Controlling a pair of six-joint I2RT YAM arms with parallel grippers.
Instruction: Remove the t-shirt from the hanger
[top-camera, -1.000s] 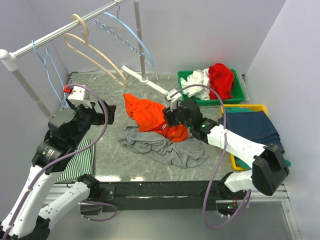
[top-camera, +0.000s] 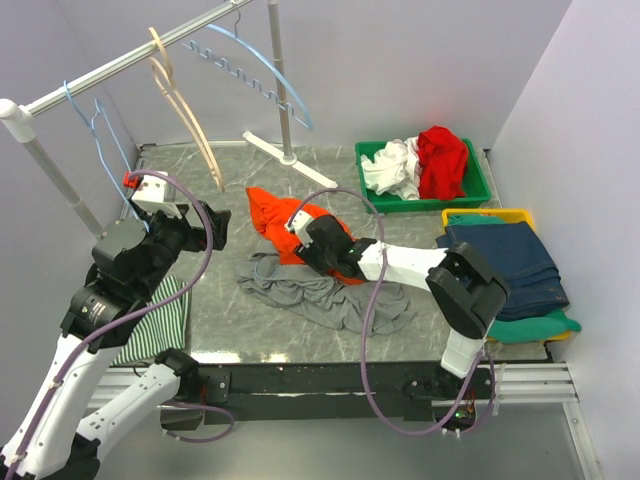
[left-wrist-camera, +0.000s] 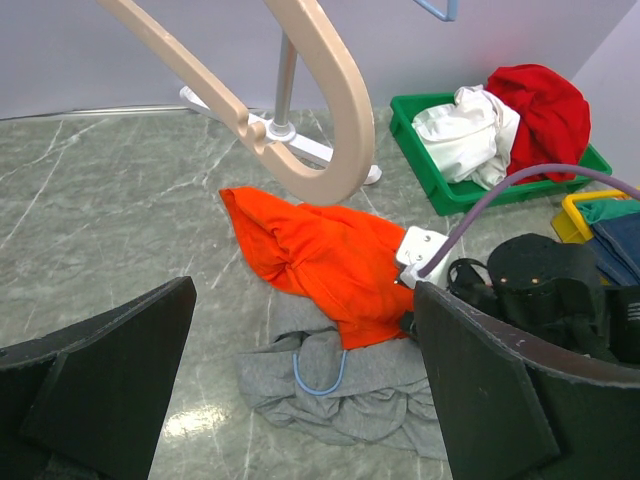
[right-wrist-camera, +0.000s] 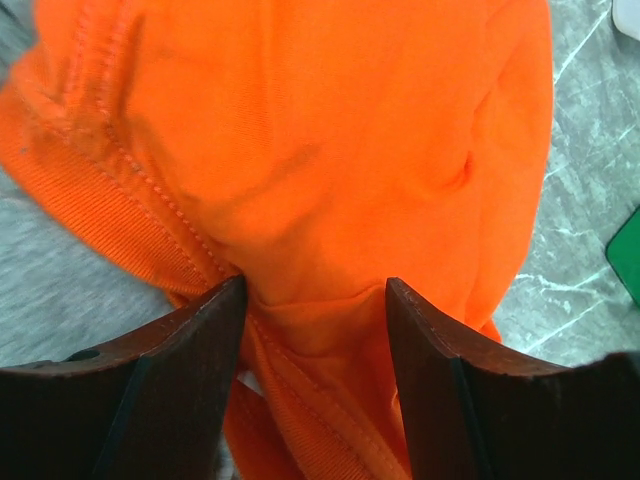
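An orange t-shirt (top-camera: 270, 215) lies on the floor surface partly over a grey cloth (top-camera: 320, 300), off any hanger. My right gripper is open, down on the orange fabric, which shows between its fingers. My left gripper (top-camera: 200, 222) stands open and empty near the rail's left side; in the left wrist view a wooden hanger (left-wrist-camera: 340, 110) hangs just above and ahead of it. A blue hanger hook (left-wrist-camera: 318, 390) shows on the grey cloth.
Wooden and blue hangers hang from the rail (top-camera: 110, 68). A green bin (top-camera: 420, 204) with white and red cloths and a yellow bin (top-camera: 510, 215) with folded dark cloths stand at the right. A striped cloth (top-camera: 150, 335) lies under the left arm.
My right gripper has moved left and down onto the orange t-shirt. The wooden hanger swings on the rail. The left arm has barely moved.
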